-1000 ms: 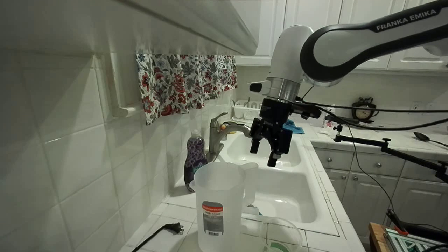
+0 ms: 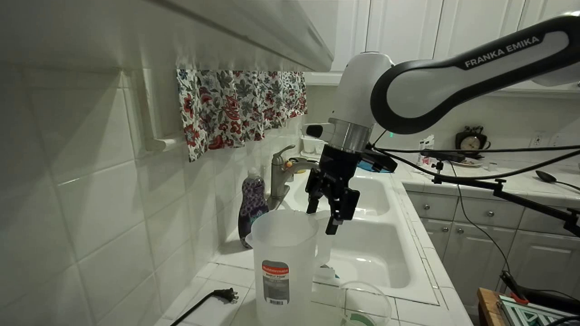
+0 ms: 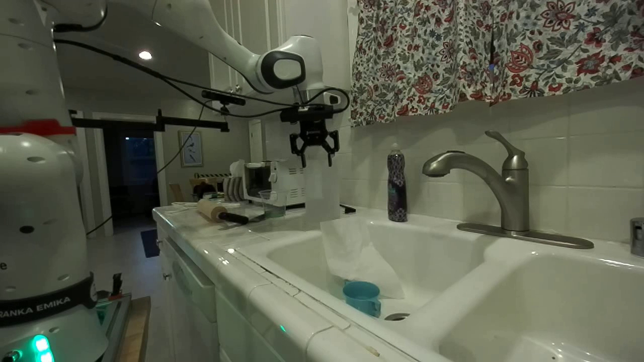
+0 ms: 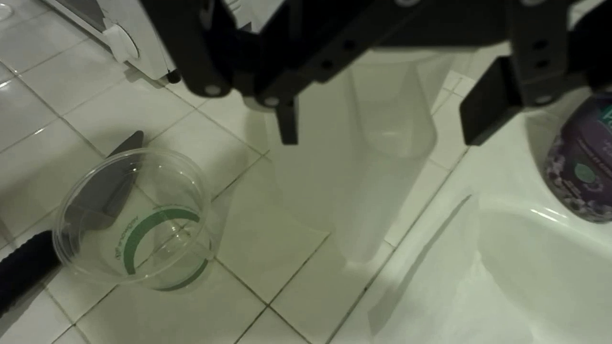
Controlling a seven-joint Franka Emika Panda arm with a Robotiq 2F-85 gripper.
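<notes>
A translucent white pitcher point(image 2: 285, 244) with a red and grey label stands upright on the tiled counter, its handle point(image 2: 323, 239) turned toward the sink. My gripper point(image 2: 321, 222) is just above the handle in exterior view 1, pointing down with its fingers part open. Seen from the wrist, the pitcher's handle point(image 4: 393, 114) lies between and below the spread fingers, and nothing is held. The gripper point(image 3: 317, 163) appears over the top of the pitcher point(image 3: 323, 190) in exterior view 2. A clear plastic cup point(image 4: 137, 218) with a green band stands beside the pitcher.
A purple soap bottle point(image 2: 253, 206) and the faucet point(image 2: 280, 179) stand along the wall. The sink point(image 3: 422, 241) holds a blue mug point(image 3: 362, 296) and a white sheet point(image 3: 356, 253). A black-handled knife point(image 4: 26, 266) lies by the clear cup. A plug point(image 2: 225, 295) rests near the wall.
My gripper has moved down and to the left in exterior view 1, closer to the pitcher's handle. The pitcher and the things around it have stayed put.
</notes>
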